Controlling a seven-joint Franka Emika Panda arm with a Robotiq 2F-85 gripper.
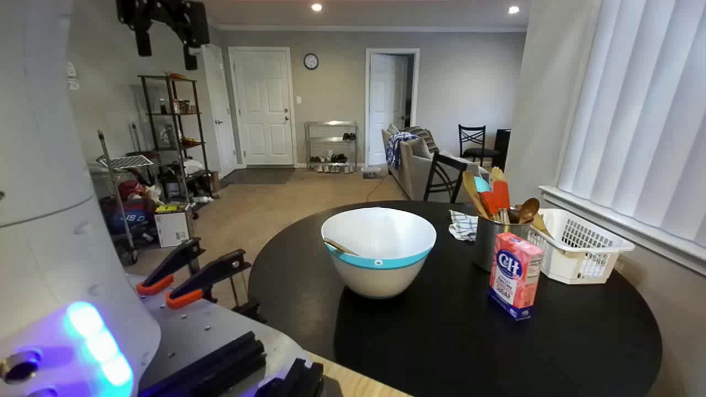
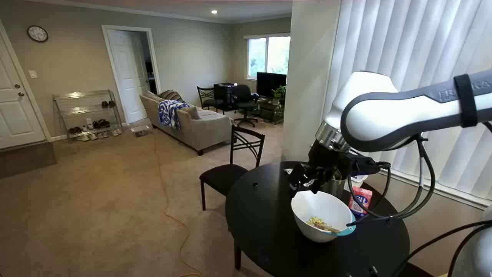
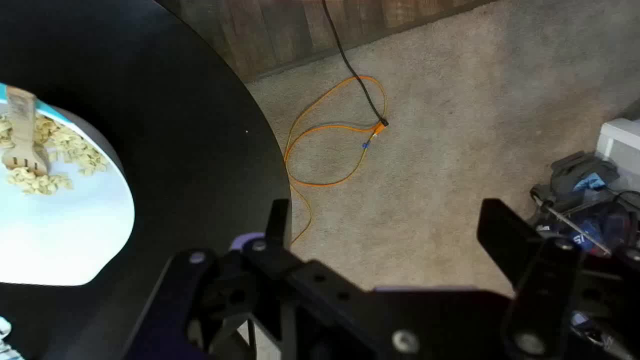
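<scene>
My gripper is open in the wrist view, its two fingers wide apart with only carpet far below between them. High at the upper left of exterior view 1 the same gripper shows with its fingers pointing down. A large white bowl with a turquoise band stands upright on the round black table. Inside it lie pale yellow flakes and a wooden fork, whose handle leans on the rim. The gripper hangs above and apart from the bowl, over the table's edge in the wrist view.
Right of the bowl stand a pink sugar box, a metal pot of utensils and a white basket. A checkered cloth lies behind. Clamps sit by the robot's base. The table's front is clear.
</scene>
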